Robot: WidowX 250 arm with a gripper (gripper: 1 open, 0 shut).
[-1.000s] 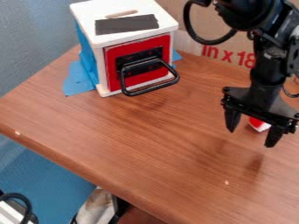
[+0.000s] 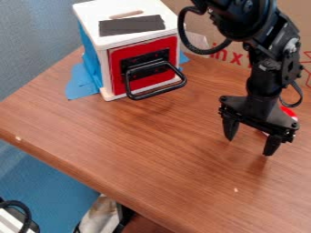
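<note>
The black gripper (image 2: 249,133) hangs low over the right side of the wooden table, fingers pointing down and apart, with nothing visible between them. Behind it, mostly hidden, lies a small red object (image 2: 289,112). At the back left stands a white box (image 2: 105,20) with a red front door (image 2: 145,56) and a black loop handle (image 2: 155,82), standing on blue material.
A cardboard box (image 2: 279,14) with red lettering is at the back right. The middle and left of the table are clear. Beyond the front left edge are blue floor (image 2: 49,177) and some clutter.
The gripper has shifted a little to the left over the last second, and the red object behind it now shows at its right. The boxes have not moved.
</note>
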